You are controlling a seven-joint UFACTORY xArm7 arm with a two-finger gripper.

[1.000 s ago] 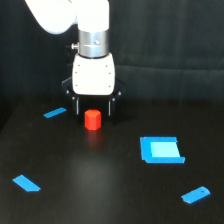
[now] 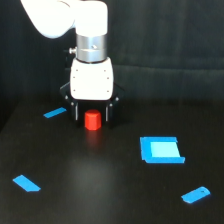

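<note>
A small red six-sided block [image 2: 92, 121] rests on the black table, left of centre. My gripper [image 2: 92, 114], with its white hand, hangs right over it, pointing down. Its dark fingers stand apart on the left and right of the block, and dark gaps appear between them and its sides. The fingertips are hard to make out against the black background.
To the right lies a pale blue square [image 2: 164, 149] framed in blue tape. Blue tape strips mark the table at the lower left [image 2: 26, 183], the lower right [image 2: 195, 195] and the back left [image 2: 55, 112]. Elsewhere the table is bare.
My gripper has come down a little, bringing its fingers lower around the block. The block sits in the same place.
</note>
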